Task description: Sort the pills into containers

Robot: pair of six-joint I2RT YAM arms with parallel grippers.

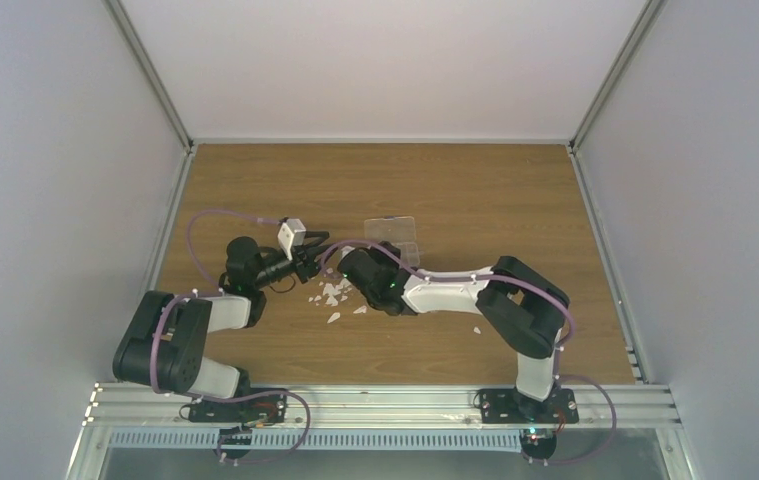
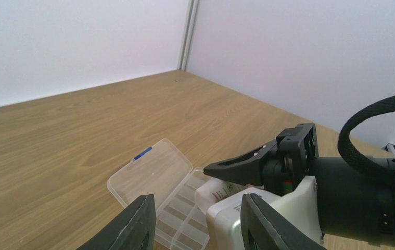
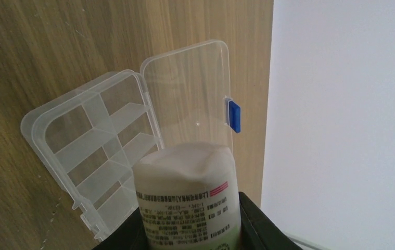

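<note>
A clear pill box (image 3: pixel 93 122) stands on the table, its lid (image 3: pixel 187 88) swung back flat and its compartments appearing empty in the right wrist view. My right gripper is shut on a white bottle (image 3: pixel 185 179) with printed text. The bottle is in front of the box in that view and hides part of it. From the left wrist view, the bottle (image 2: pixel 216 190) shows in the right gripper's fingers, close beside the box (image 2: pixel 182 213). My left gripper (image 1: pixel 329 243) is open, with nothing held between its fingers, left of the right gripper. No loose pills can be made out.
Several white scraps (image 1: pixel 332 293) lie on the table below the two grippers, with another small piece (image 1: pixel 477 330) further right. The wooden table (image 1: pixel 495 200) is bare behind and right of the box. Both arms' wrists are close together near the middle.
</note>
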